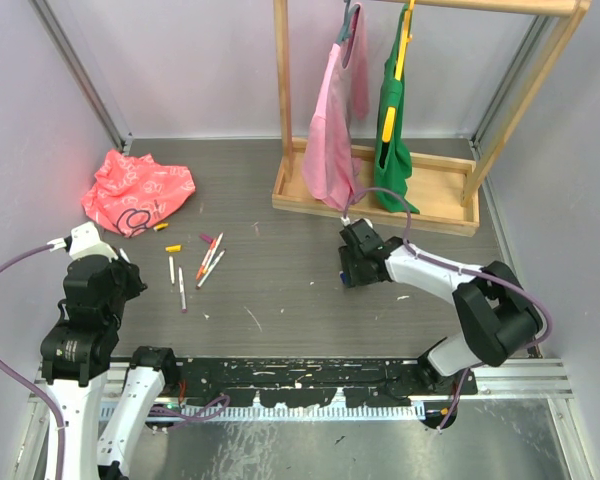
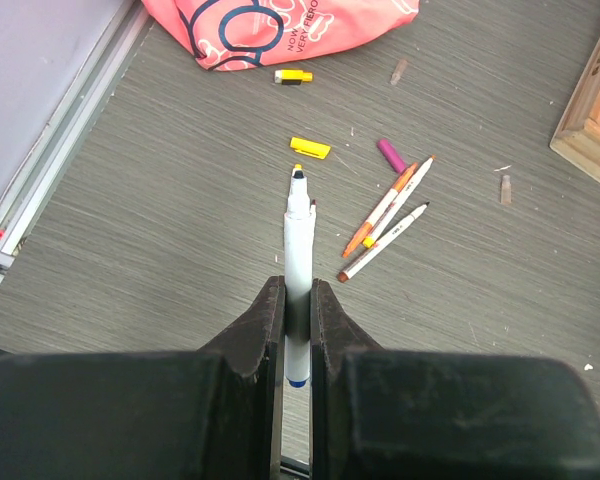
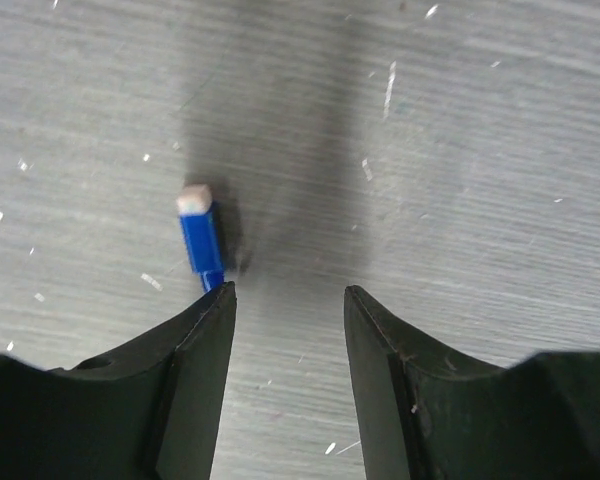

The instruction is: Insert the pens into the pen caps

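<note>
In the left wrist view, my left gripper is shut on a white pen point(image 2: 298, 245), held upright over loose pens point(image 2: 380, 205) and caps, including a yellow cap point(image 2: 309, 147) and a purple cap point(image 2: 390, 154). My right gripper is part open low over the table, nothing between its fingers; a blue cap point(image 3: 202, 232) lies just beside its left finger. In the top view, the right gripper point(image 1: 348, 265) covers most of that cap.
A pink bag point(image 1: 135, 190) lies at the back left. A wooden rack point(image 1: 280, 200) with hanging pink and green garments stands at the back right. The centre of the table is mostly clear.
</note>
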